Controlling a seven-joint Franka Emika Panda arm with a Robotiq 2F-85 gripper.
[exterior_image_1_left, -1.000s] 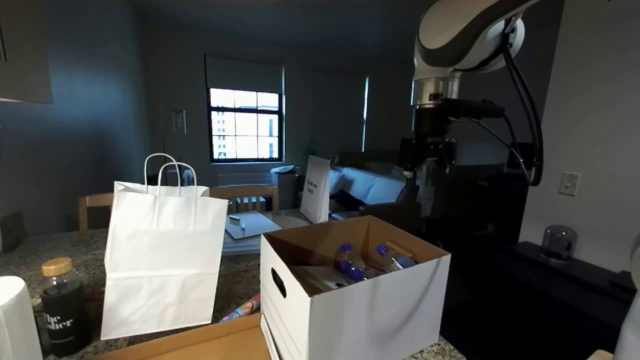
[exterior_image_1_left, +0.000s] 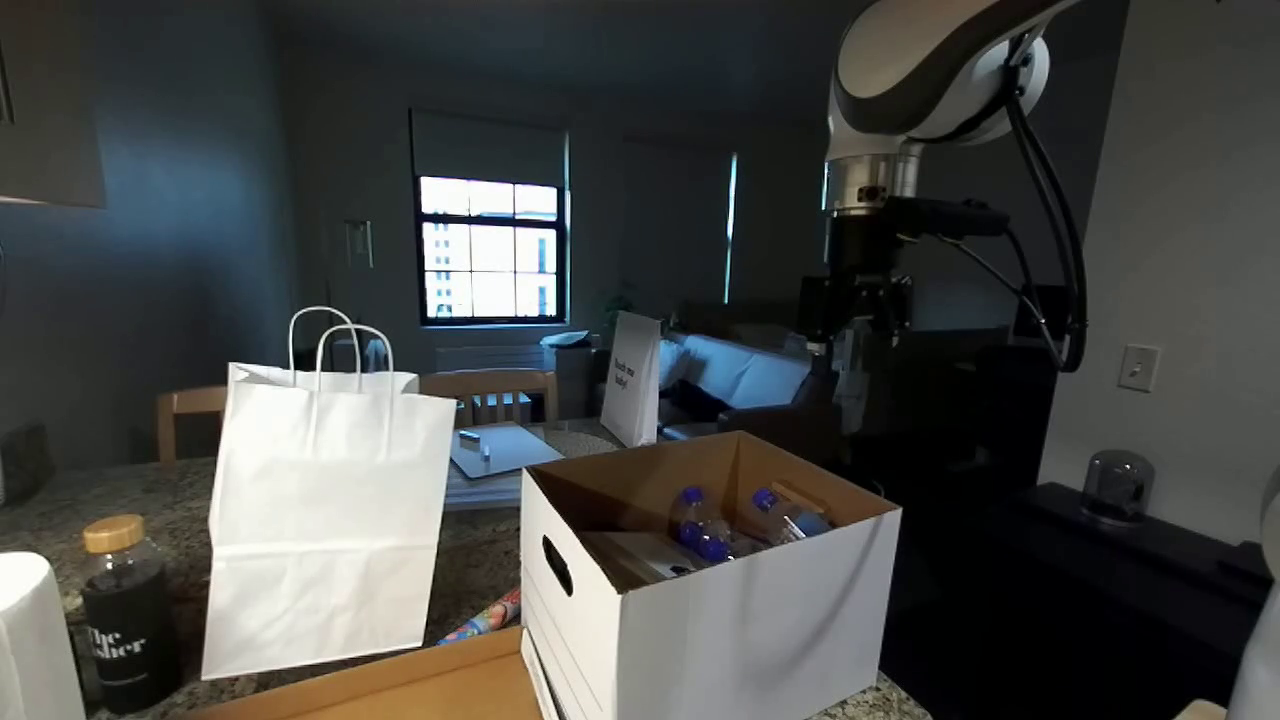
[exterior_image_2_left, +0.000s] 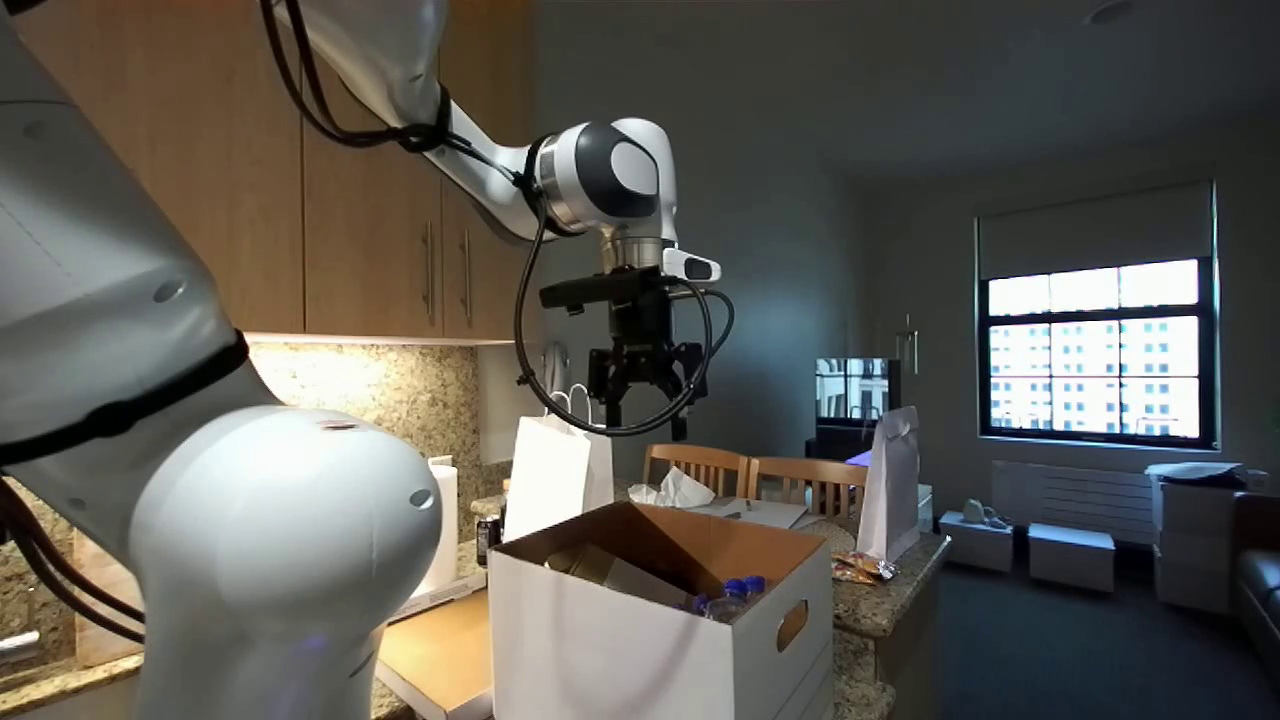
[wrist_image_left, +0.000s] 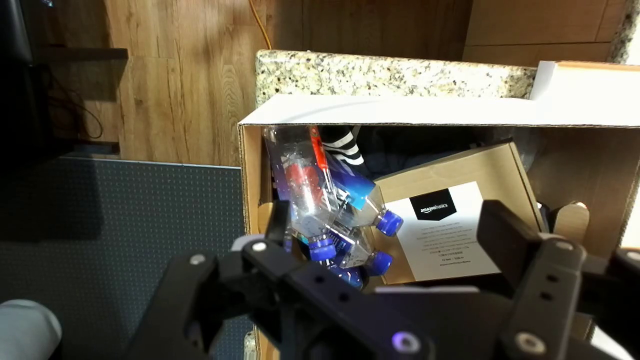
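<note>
My gripper (exterior_image_2_left: 647, 415) hangs above the white box, its fingers spread apart and pointing down, nothing between them. In the wrist view the gripper is open, one finger at each side. Below it lies the open white cardboard box (exterior_image_1_left: 758, 642). Inside the box are several clear plastic bottles with blue caps (wrist_image_left: 390, 222), clustered at one end, and a brown carton (wrist_image_left: 459, 167) with a white label. An orange-red handled tool (wrist_image_left: 318, 147) lies over the bottles. The lower part of the box interior is hidden behind the gripper in the wrist view.
A tall white paper bag (exterior_image_1_left: 330, 540) stands beside the box, near a dark bottle with a wooden lid (exterior_image_1_left: 126, 618). Another white bag (exterior_image_2_left: 889, 484) stands at the counter's far end. The granite counter edge (wrist_image_left: 384, 75) runs close along the box. Air around the gripper is clear.
</note>
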